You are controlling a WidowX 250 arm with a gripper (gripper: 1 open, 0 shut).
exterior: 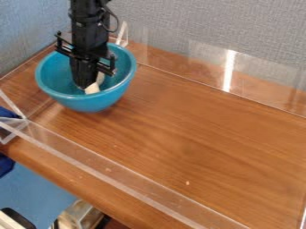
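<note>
A blue plastic bowl point(89, 97) sits at the far left of the wooden table. My black gripper point(86, 70) reaches down into it from above. A pale, small object point(93, 88) lies inside the bowl beneath the fingers, partly hidden by them. Whether the fingers hold it, and how far apart they are, I cannot tell.
The wooden table point(203, 152) is clear to the right and front. Clear low panels edge it at the back and front. A dark blue object point(5, 117) is at the left edge, outside the table.
</note>
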